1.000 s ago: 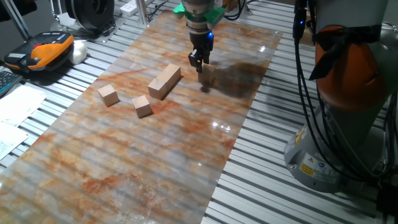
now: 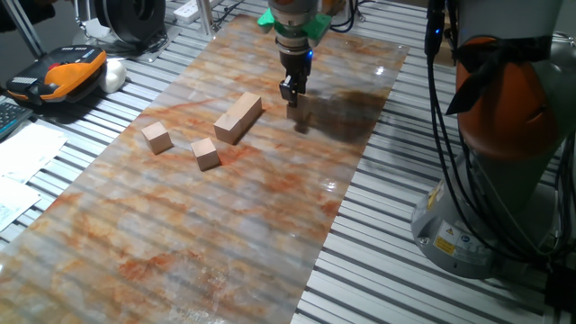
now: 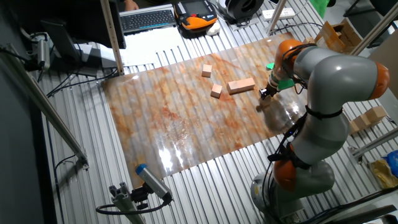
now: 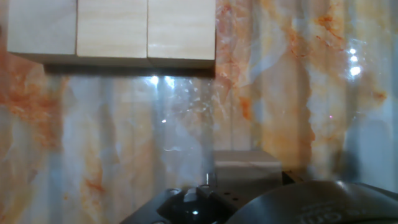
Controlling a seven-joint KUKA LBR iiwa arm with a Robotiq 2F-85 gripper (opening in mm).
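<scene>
My gripper (image 2: 292,90) points down over the marbled board, above a small wooden block (image 2: 295,109). A dark shadow lies on the board just beside that block, which rests on the surface. In the wrist view the block (image 4: 247,163) shows at the bottom, partly covered by the dark fingers. Beside it, a bar-like row of wooden blocks (image 2: 238,118) lies on the board; the wrist view shows three faces side by side in the row (image 4: 112,28). Two single cubes rest apart from it, one cube (image 2: 157,138) farther left, another cube (image 2: 205,154) nearer.
The marbled board (image 3: 180,124) is bare across its near part. An orange-and-black device (image 2: 67,76) and papers (image 2: 27,162) lie off its left edge. The robot's base (image 2: 459,225) stands to the right on the slatted table.
My gripper has shifted slightly to the right in exterior view 1, and the block beneath it has stayed put. The row and the two single cubes have stayed put.
</scene>
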